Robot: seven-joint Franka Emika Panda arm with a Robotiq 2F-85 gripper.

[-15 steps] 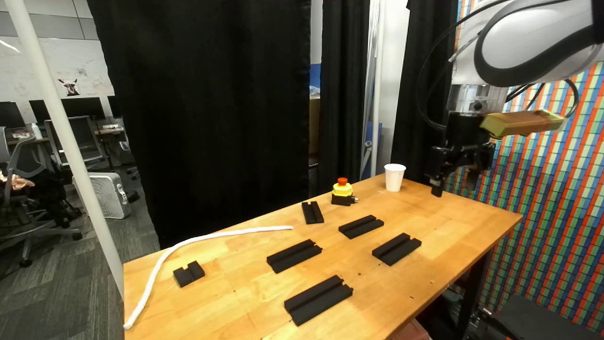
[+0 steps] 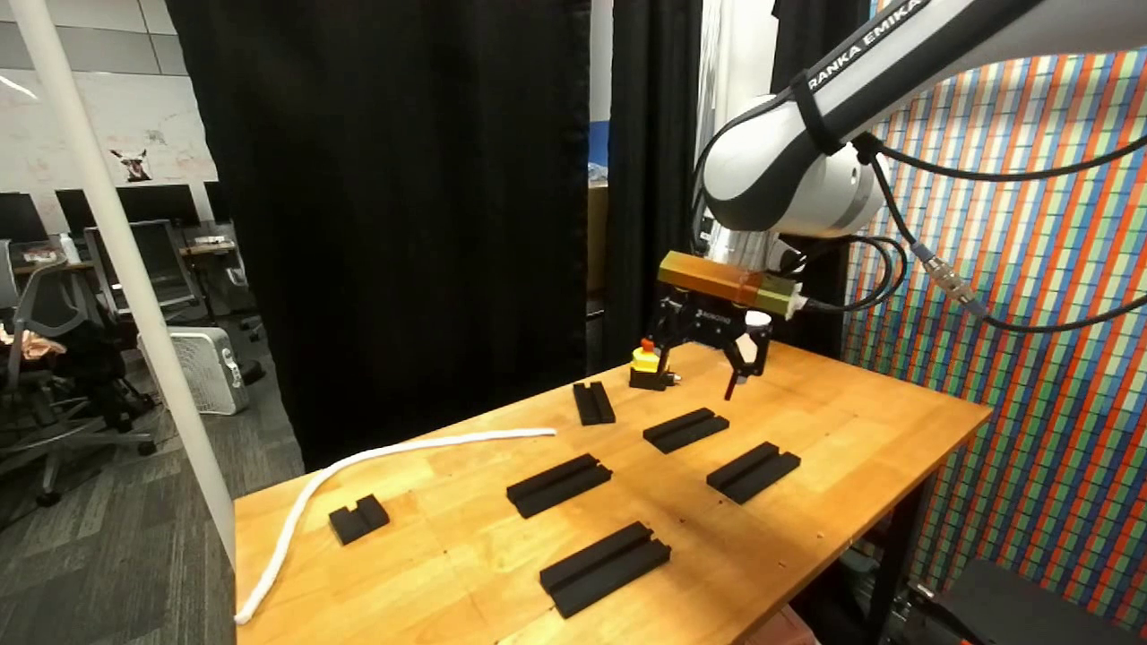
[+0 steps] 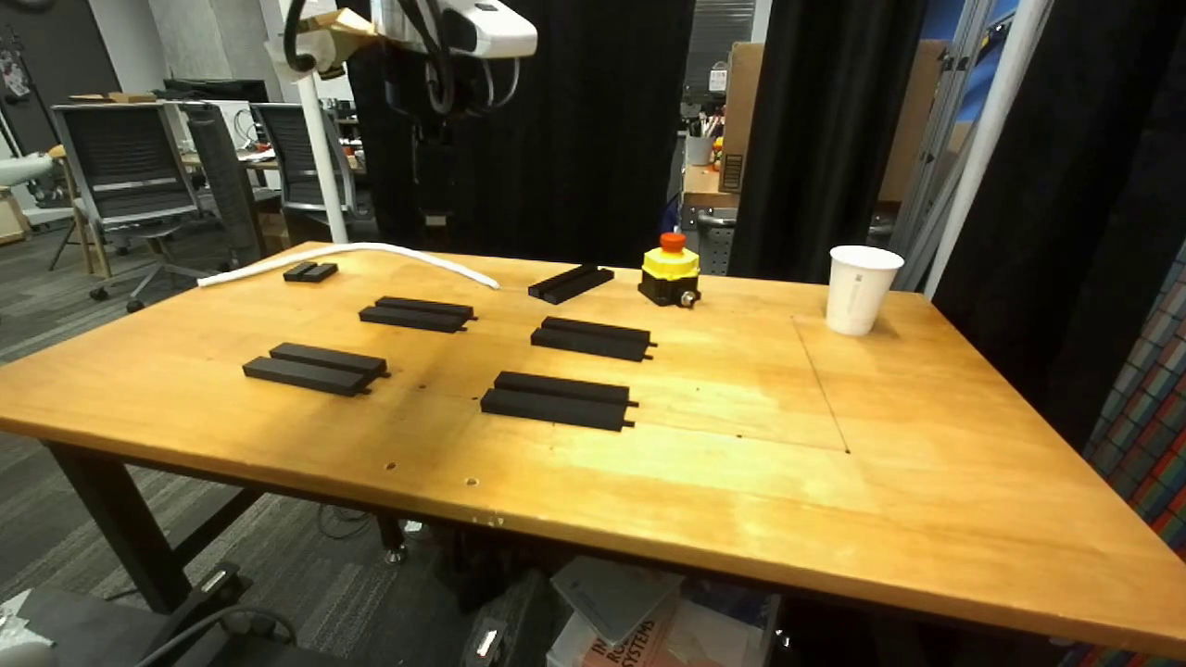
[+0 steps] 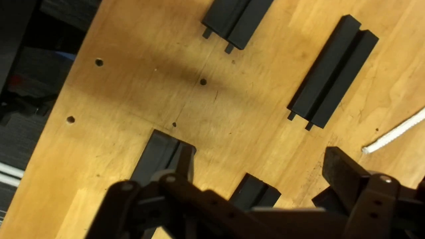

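Note:
Several black grooved blocks lie apart on the wooden table, among them a long front one [image 2: 604, 568], one further right and a short one [image 2: 357, 520] at the left. A white rope [image 2: 355, 458] curves along the table's far left side, and its end [image 4: 392, 134] shows at the right of the wrist view. My gripper [image 2: 696, 378] is open above the table's back half, nothing between its fingers. In the wrist view its spread fingers [image 4: 343, 169] partly cover some blocks; one block [image 4: 255, 192] shows between them, lower down on the table.
A yellow emergency stop with a red button [image 3: 670, 267] stands at the back edge. To its right is a white paper cup [image 3: 861, 291], partly hidden by my gripper in exterior view 1. The table's front right part [image 3: 945, 445] is clear.
My arm has swung leftward in exterior view 1, from the table's back right end to above its back half, and the gripper has turned. Blocks, rope and emergency stop have not moved.

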